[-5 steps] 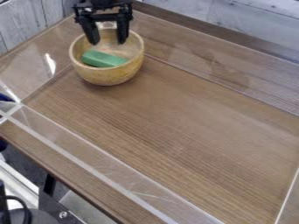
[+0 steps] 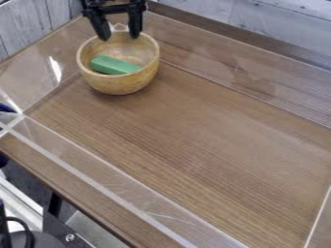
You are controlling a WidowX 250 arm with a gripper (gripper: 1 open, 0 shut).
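A wooden bowl sits toward the back left of the wooden table, with a green block lying inside it. My black gripper is at the top of the view over the bowl's back part, its two dark fingers pointing down and apart, open, with nothing between them that I can make out. The green block lies below and in front of the fingers.
The middle and right of the table are bare. A pale wall or panel edges the back left. Dark cables and equipment show beyond the table's left edge at the lower left.
My gripper has moved up and slightly back from inside the bowl. The bowl and the green block look unchanged.
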